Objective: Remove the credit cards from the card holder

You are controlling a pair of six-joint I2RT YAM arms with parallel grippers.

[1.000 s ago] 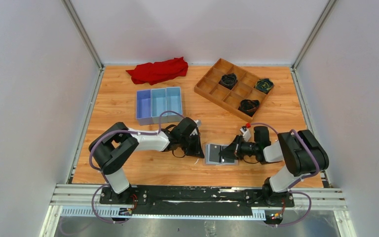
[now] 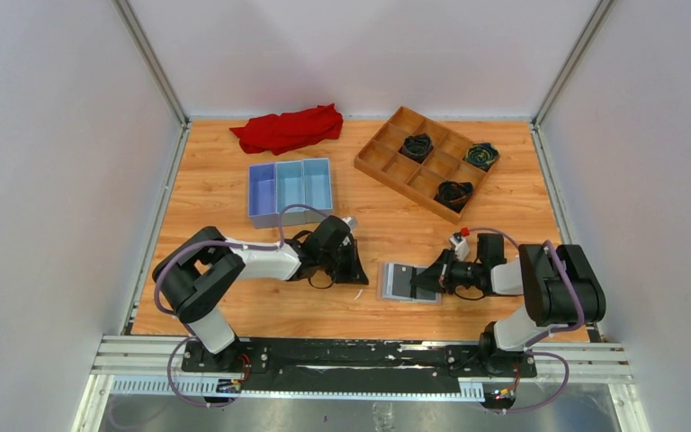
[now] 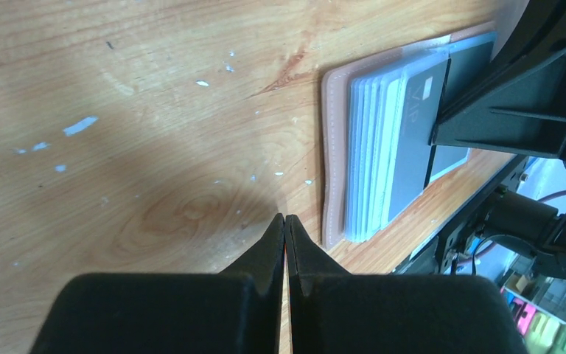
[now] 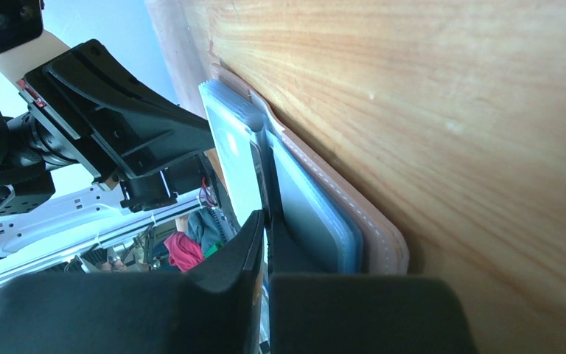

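An opened card holder (image 2: 384,281) with a pinkish border lies flat on the table, its stacked clear sleeves (image 3: 361,177) spread out. A dark grey card (image 3: 413,140) marked VIP shows through the top sleeve. My right gripper (image 2: 417,283) is shut, low over the holder's middle fold. In the right wrist view a dark strip (image 4: 264,166) along the fold runs to its fingertips; whether any of it is pinched is unclear. My left gripper is shut and empty, a little left of the holder and apart from it.
Behind the left arm stands a bin with three compartments (image 2: 264,217). A wooden divided tray (image 2: 385,186) with several dark rolled items is at the back right, and a red cloth (image 2: 290,131) at the back left. Bare table lies between.
My right gripper has shifted slightly right, and the card holder has slid right with it. My left gripper has drawn back to the left, widening its gap from the holder.
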